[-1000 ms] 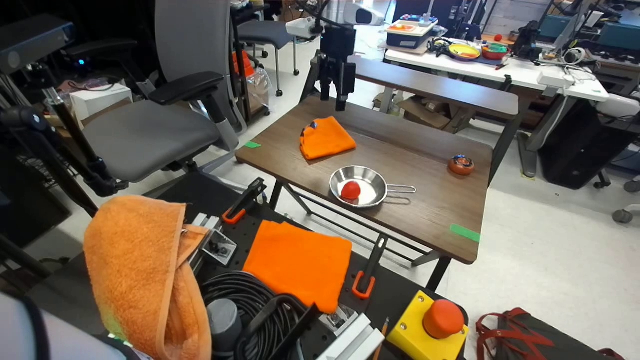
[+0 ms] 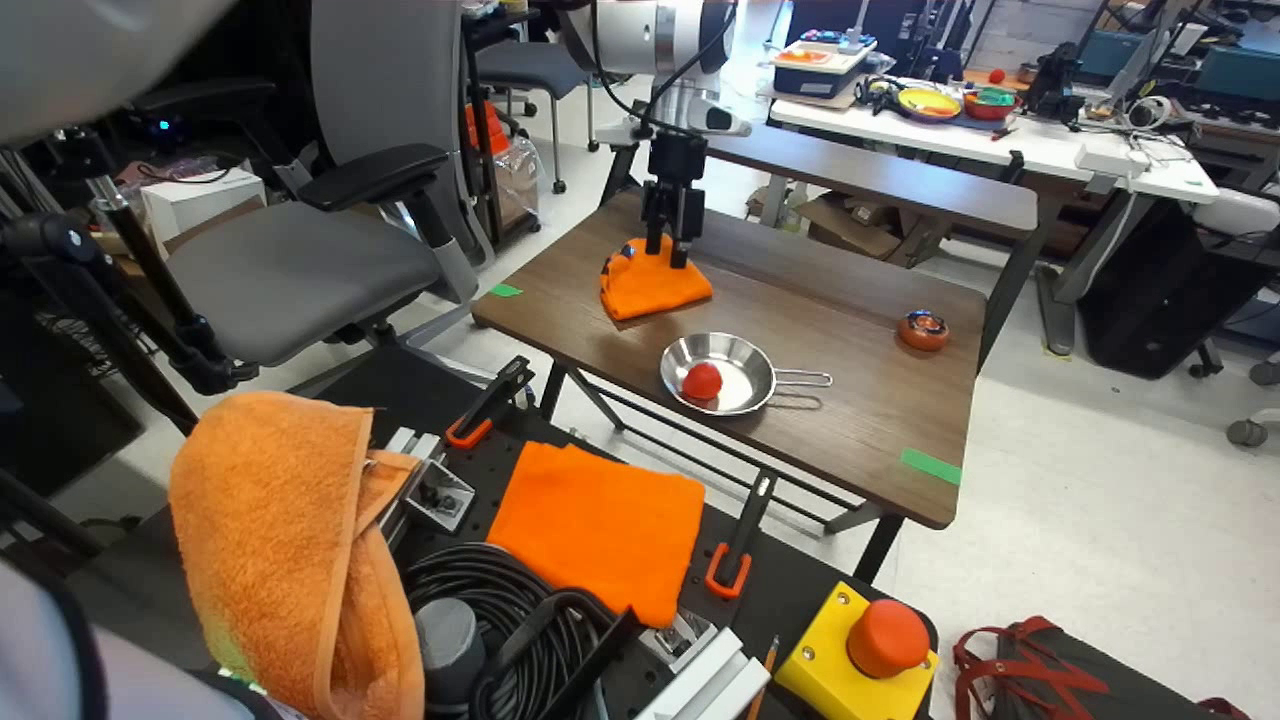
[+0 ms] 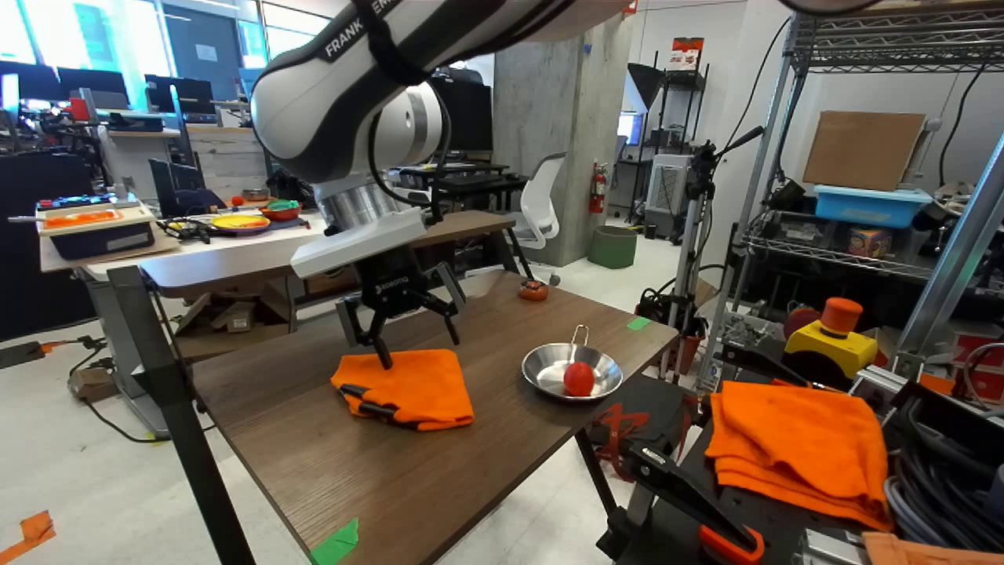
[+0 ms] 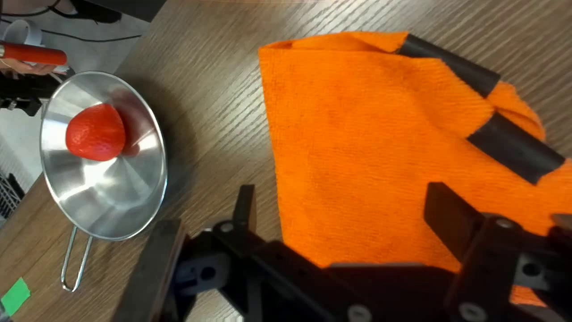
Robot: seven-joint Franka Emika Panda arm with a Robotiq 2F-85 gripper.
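A folded orange cloth (image 2: pixel 649 287) with black stripes lies on the brown table (image 3: pixel 273 452). My gripper (image 2: pixel 666 250) points down at the cloth's rear part. In the wrist view, the gripper is open, its two fingers wide apart with orange cloth (image 4: pixel 354 139) showing between them. In exterior view 2, one fingertip (image 3: pixel 386 362) appears very close to the cloth; whether it touches cannot be told. A steel pan (image 3: pixel 536 369) stands apart from the cloth, with a red round object (image 3: pixel 579 378) in it.
An orange-brown round object (image 2: pixel 923 330) sits near the table's far end. Green tape pieces (image 2: pixel 931 466) mark the table edges. A raised shelf (image 2: pixel 864 180) runs along the back. The table surface between pan and round object is free.
My gripper has come down from above the table to the cloth. The cloth, the pan and the red object look unmoved.
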